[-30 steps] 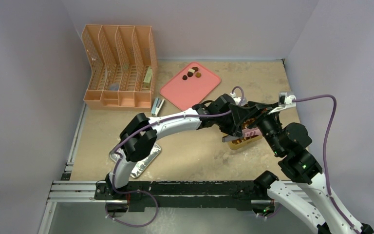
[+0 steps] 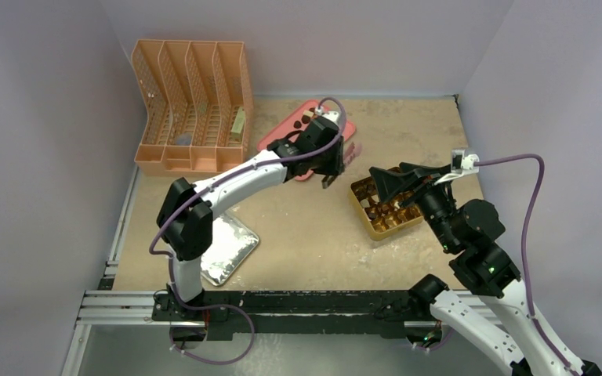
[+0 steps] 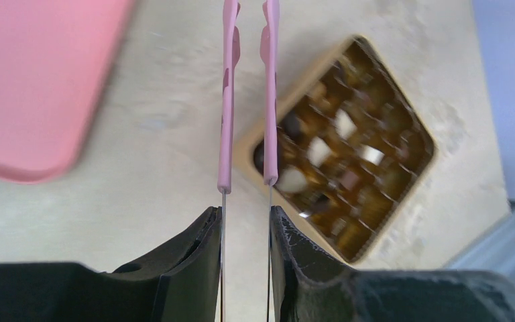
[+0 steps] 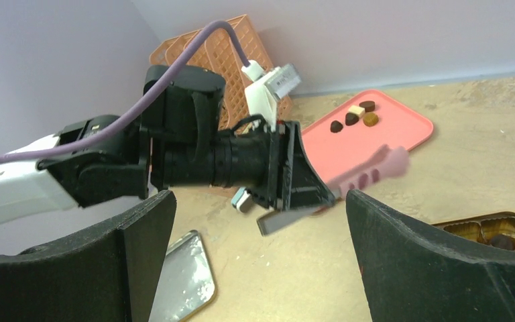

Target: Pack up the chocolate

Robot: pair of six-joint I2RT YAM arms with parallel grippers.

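Note:
My left gripper [image 2: 329,178] is shut on a pair of pink tongs [image 3: 227,100], above the table between the two trays. The tongs' two pink tips stand apart with nothing between them. The pink tray [image 4: 402,121] holds several small chocolates [image 4: 352,119] near its far edge. Several chocolates lie in the gold box [image 2: 376,233] on the right, partly covered by my right arm. Blur in the left wrist view makes its compartments hard to tell apart. With empty fingers, my right gripper stays open over the box.
An orange divided rack [image 2: 190,163] stands at the back left. A silver lid-like tray [image 2: 231,249] lies at the front left, and a small stapler-like object [image 4: 243,200] sits near the rack. The front middle of the table is bare.
My left arm has swung left with the tongs, away from the gold box and towards the pink tray. The right arm looks still.

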